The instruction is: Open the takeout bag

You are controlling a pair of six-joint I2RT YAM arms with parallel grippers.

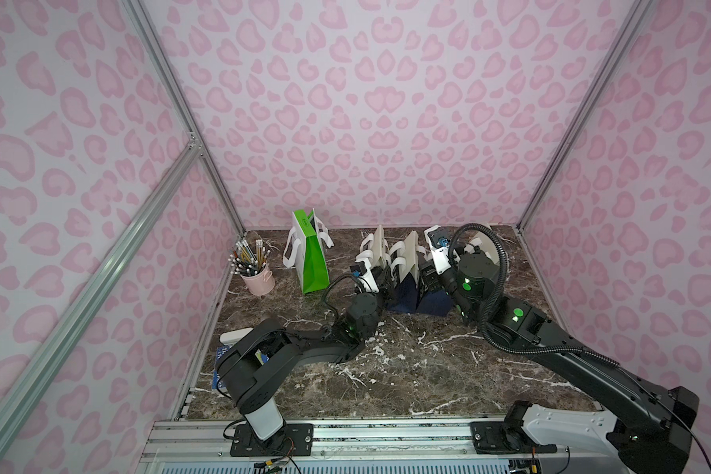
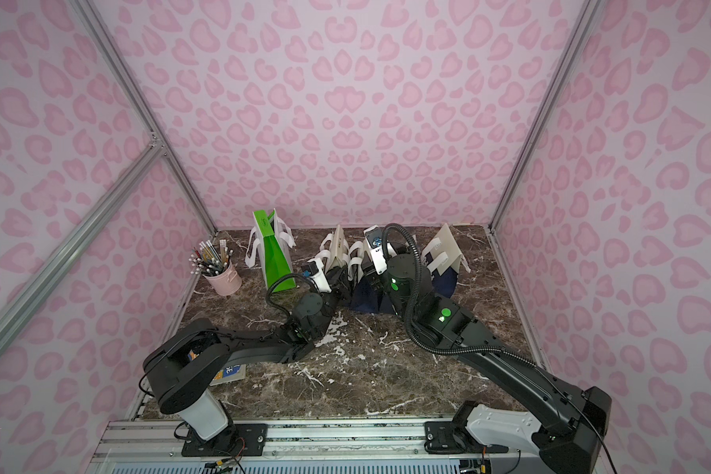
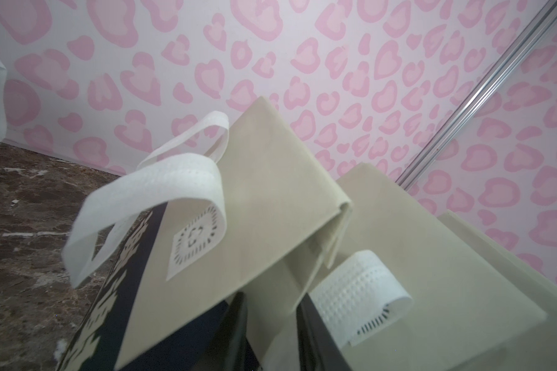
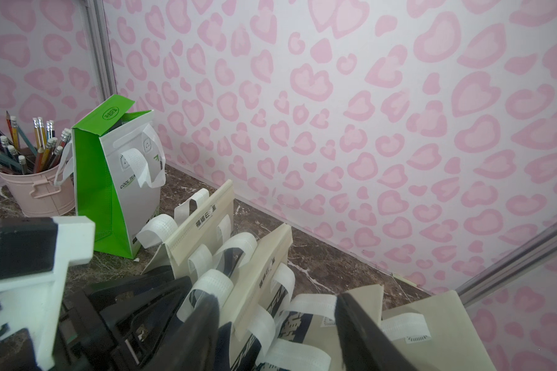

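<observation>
Several cream-and-navy takeout bags (image 1: 407, 256) stand in a row at the back, their folded cream tops and white strap handles upward. In the left wrist view, one cream bag (image 3: 263, 179) has its end fold facing me, and my left gripper is at that end, its fingers (image 3: 318, 340) a little apart. The bag's lower end shows between them; whether they touch it, I cannot tell. My right gripper stands open above the bags farther right, white handles (image 4: 306, 355) showing beyond the gap between its fingers. Nothing is held there.
A green and white bag (image 1: 314, 256) stands back left, beside a pink bucket (image 1: 258, 282) of pencils. A blue item (image 2: 230, 373) lies partly under the left arm. Both grippers are close together among the bags. The front middle of the dark marble table (image 1: 403, 379) is clear.
</observation>
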